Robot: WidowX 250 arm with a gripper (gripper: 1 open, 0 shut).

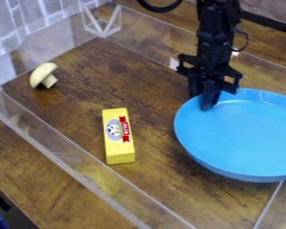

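Note:
My black gripper [209, 89] reaches down from the top to the back rim of a large blue bowl [235, 134] on the right, its fingertips at or just inside that rim. Whether it grips the rim cannot be seen clearly. A yellow box [118, 135] with a cartoon face and red label lies left of the bowl. A small white mushroom-like object [43, 75] sits at the upper left.
The wooden floor of the work area [97, 197] is bare at the lower left and upper middle. Clear walls edge it on the left.

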